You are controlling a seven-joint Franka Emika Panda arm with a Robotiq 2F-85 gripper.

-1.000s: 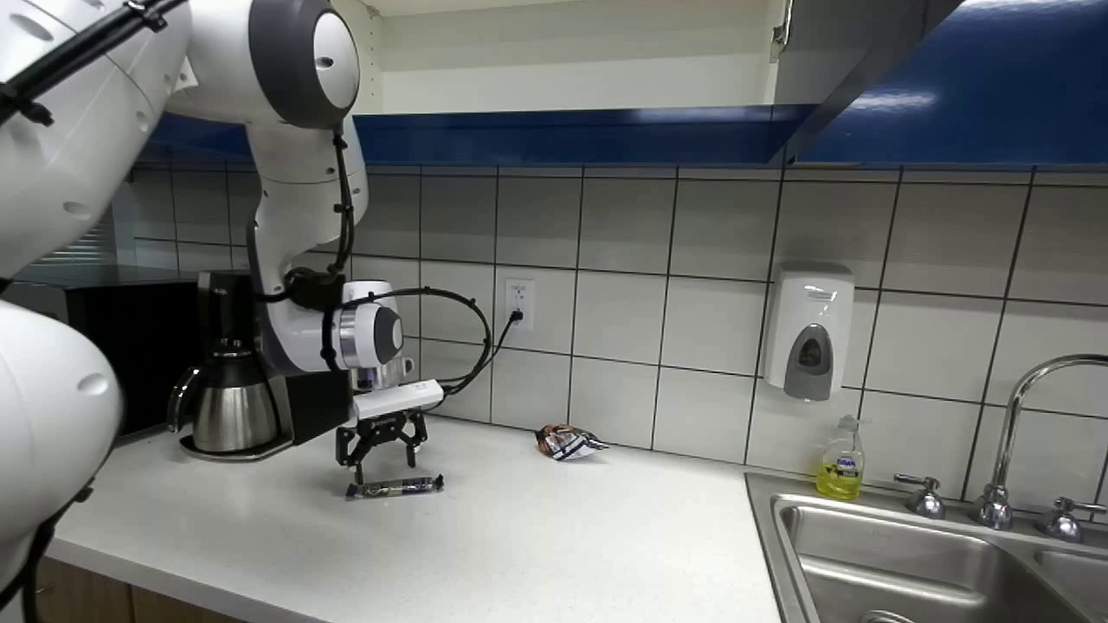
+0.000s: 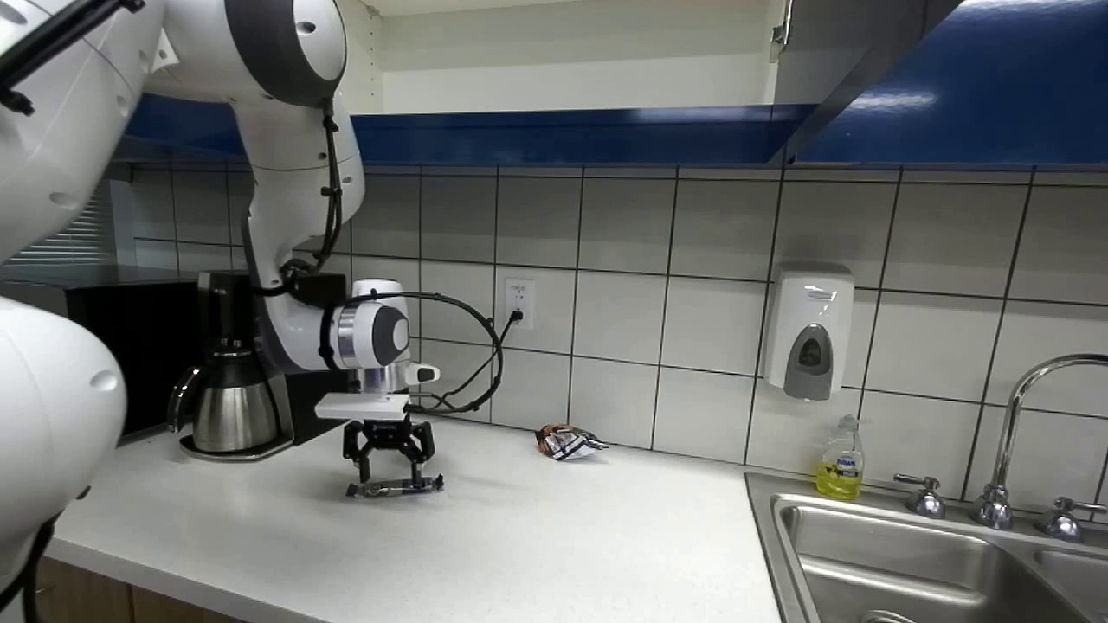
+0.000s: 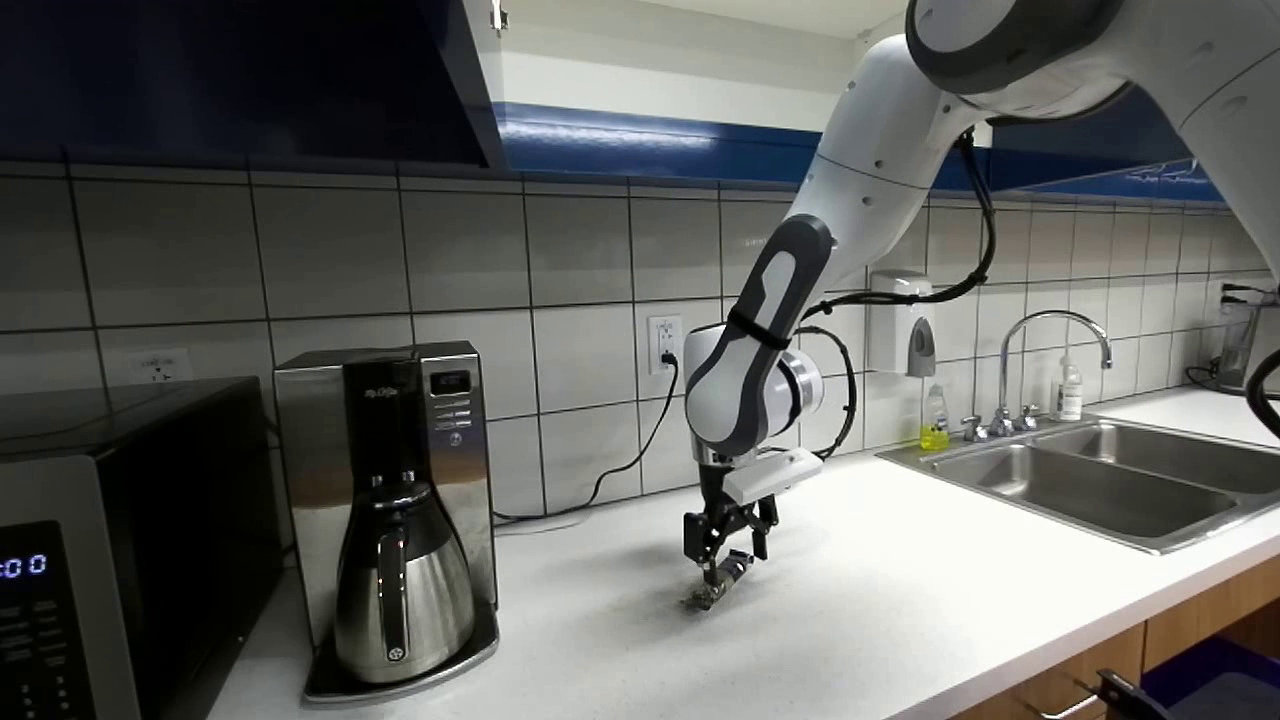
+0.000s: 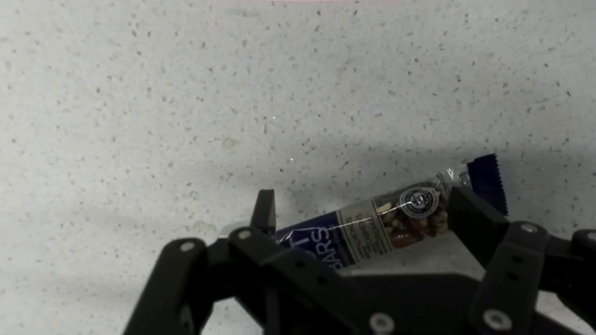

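Observation:
A wrapped nut bar (image 4: 363, 229) lies flat on the white counter, its dark blue end toward the right in the wrist view. My gripper is open above it, its two fingers spread wide along the bar's length. One fingertip (image 4: 265, 209) stands near the bar's left part, the other over its right end. In exterior view 1 the gripper (image 2: 392, 486) points down at the bar (image 2: 389, 487), low over the counter. The second exterior view has the gripper (image 3: 732, 564) over the bar (image 3: 720, 582) too. Part of the bar is hidden behind the gripper in the wrist view.
A crumpled snack bag (image 2: 568, 442) lies by the tiled wall. To the left stand a coffee maker (image 3: 396, 528) and a microwave (image 3: 132, 540). The sink (image 2: 904, 555) and a yellow soap bottle (image 2: 841, 462) are on the right. Counter between bar and sink is clear.
My gripper has turned about its vertical axis, so its fingers now roughly line up with the bar's length. The bar has not visibly moved.

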